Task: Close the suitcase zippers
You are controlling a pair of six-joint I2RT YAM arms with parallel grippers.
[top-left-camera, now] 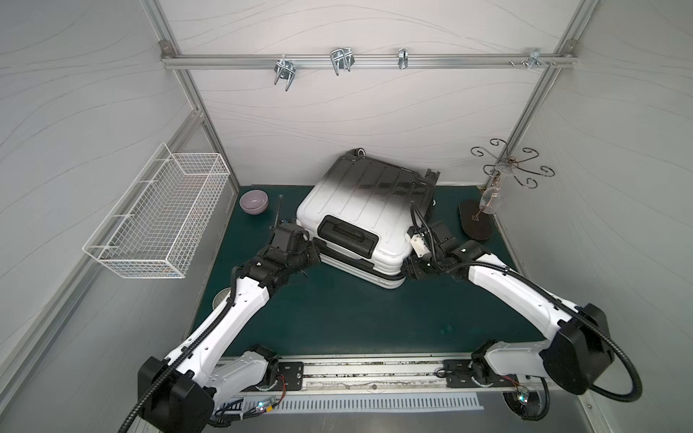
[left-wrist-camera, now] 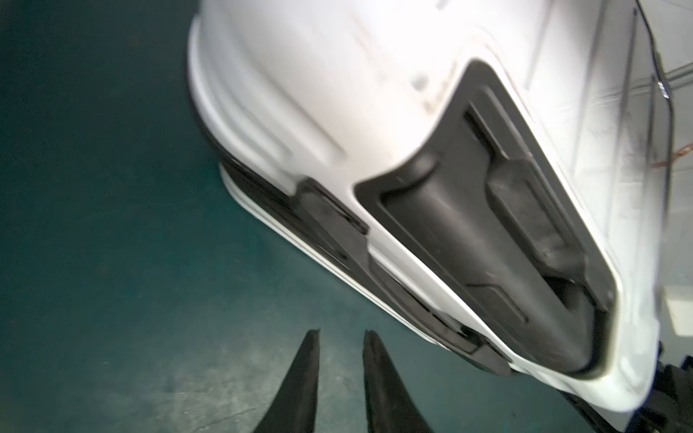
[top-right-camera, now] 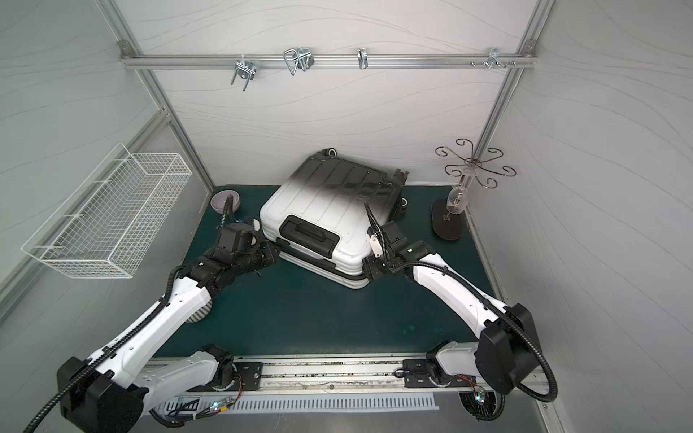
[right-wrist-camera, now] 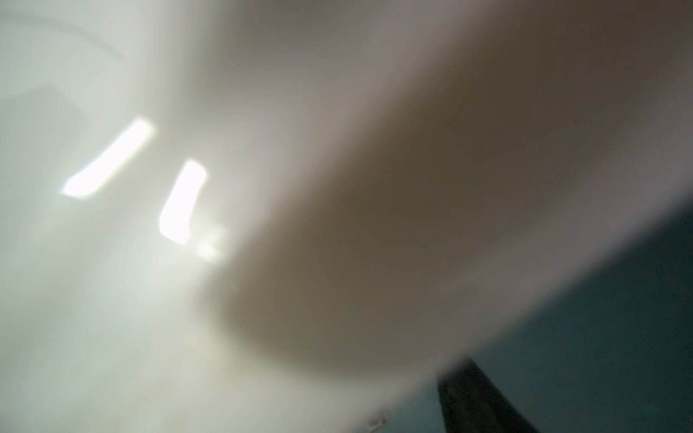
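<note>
The silver-white suitcase (top-left-camera: 361,198), fading to dark at its far end, lies at an angle at the back of the table. A black zipper band (left-wrist-camera: 335,249) runs along its seam below the black handle (left-wrist-camera: 476,238); no zipper pull can be made out clearly. Beside the left front of the case, my left gripper is partly open, and only table shows between its fingers. My right gripper (top-left-camera: 410,270) is at the near right corner. In the right wrist view, a blurred pale surface fills most of the picture, and only one finger (right-wrist-camera: 480,400) shows.
Behind the left arm is a purple bowl (top-left-camera: 253,202); a partly hidden cup (top-left-camera: 221,296) stands beside that arm. A wire basket (top-left-camera: 162,216) hangs at left. A dark oval base (top-left-camera: 475,220) and scrolled metal piece (top-left-camera: 511,162) are at right. The front table is clear.
</note>
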